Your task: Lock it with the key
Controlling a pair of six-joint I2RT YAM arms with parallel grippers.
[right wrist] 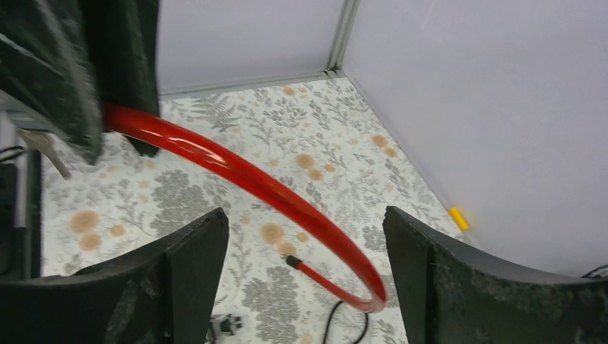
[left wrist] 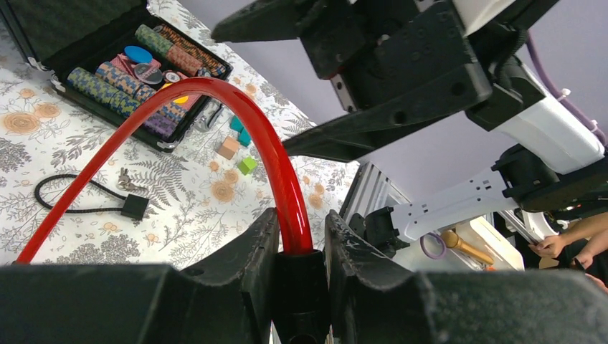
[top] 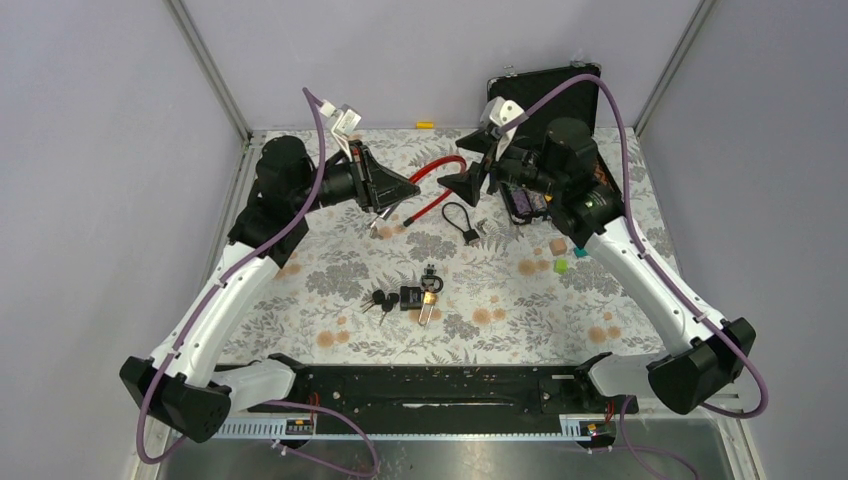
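A red cable lock [top: 430, 167] spans the gap between the two arms in the top view. My left gripper [top: 412, 192] is shut on its black end [left wrist: 301, 294], from which the red cable arcs upward. A silvery key-like piece [right wrist: 44, 149] shows beside the left gripper in the right wrist view; whether it sits in the lock is unclear. My right gripper [top: 456, 162] stands open, facing the left one. The cable's bend [right wrist: 373, 283] appears in the gap between its fingers, unclamped. Its dark free tip [right wrist: 292, 261] hangs loose.
Below the arms lie loose keys [top: 378, 298], a black padlock [top: 411, 297] and a brass padlock [top: 428, 301]. A black cable lock [top: 469, 235] rests mid-table. An open case of chips [left wrist: 143, 79] and small blocks [left wrist: 229, 147] occupy the right side. The front right table is clear.
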